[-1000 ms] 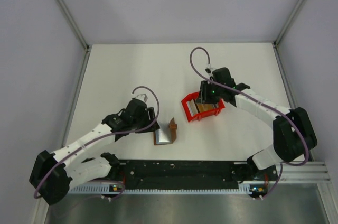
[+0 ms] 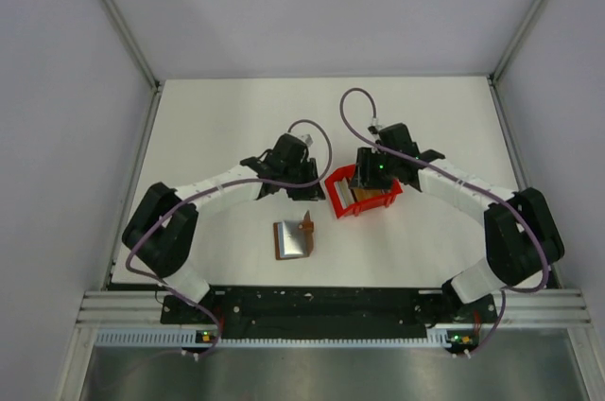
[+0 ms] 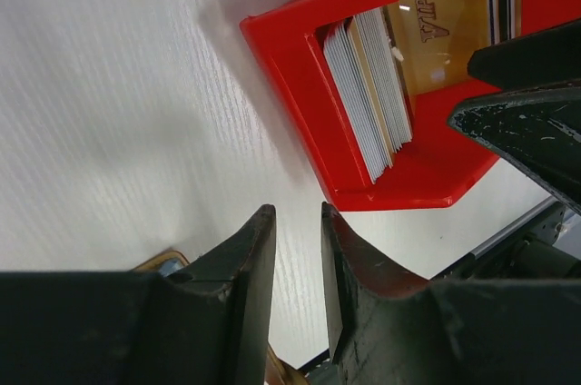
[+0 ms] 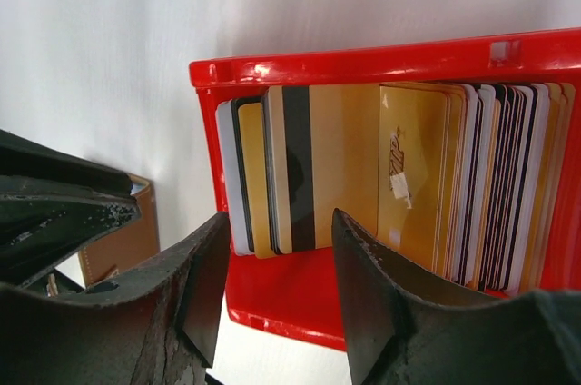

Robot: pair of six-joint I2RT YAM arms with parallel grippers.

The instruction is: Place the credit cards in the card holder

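A red card box [image 2: 338, 207] holds rows of cards, gold, white and dark, seen closely in both wrist views [image 4: 413, 181]. My right gripper is over the box, fingers part open above the cards. My left gripper is just left of the box, its fingertips apart with nothing seen between them, near the box's red wall. A brown card holder with a silver middle [image 2: 293, 238] lies below my left gripper in the top view.
The white table [image 2: 217, 108] is clear behind and to the sides of the box. The dark front edge of the workspace lies below the holder.
My left gripper has moved away from over the card holder, up and to the right toward the red box. The right gripper has stayed nearly in place.
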